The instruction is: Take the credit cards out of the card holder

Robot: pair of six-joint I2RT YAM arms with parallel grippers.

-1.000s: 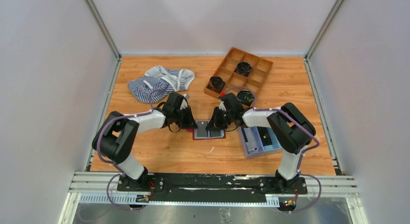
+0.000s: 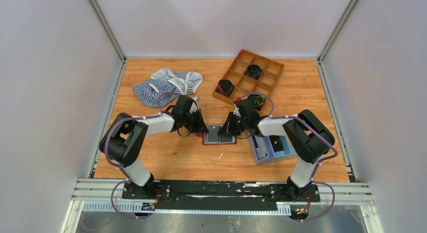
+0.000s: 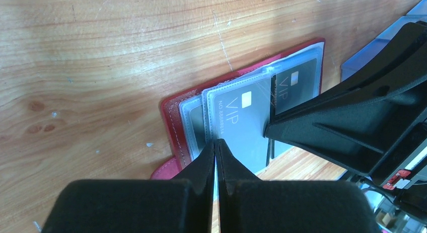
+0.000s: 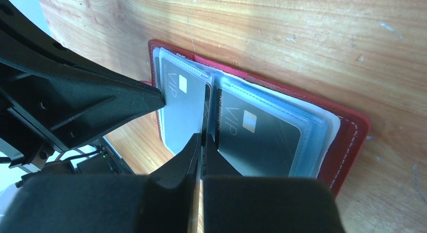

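Observation:
The opened card holder (image 2: 219,144) lies flat, with a red border and clear sleeves. In each half is a dark grey VIP card: a left card (image 3: 239,122) and a right card (image 4: 257,137), both inside the sleeves. My left gripper is shut, its tips at the outer side of the left card; whether a sleeve edge is pinched does not show. Near the middle fold, my right gripper is shut with no card visible between its fingers. Its tips stand by the inner edge of the left card, which shows a dark strip.
A blue divided box (image 2: 274,159) stands at the right, close under the right arm. Behind lie a wooden tray (image 2: 264,69) with dark coiled items and a striped cloth (image 2: 158,89). Clear table lies in front of the holder.
The holder has shifted slightly to the right. Both grippers have moved a little to the right along with it and remain close over its sleeves. At the inner edge of the left card, the fingers of my right gripper closed without catching the card.

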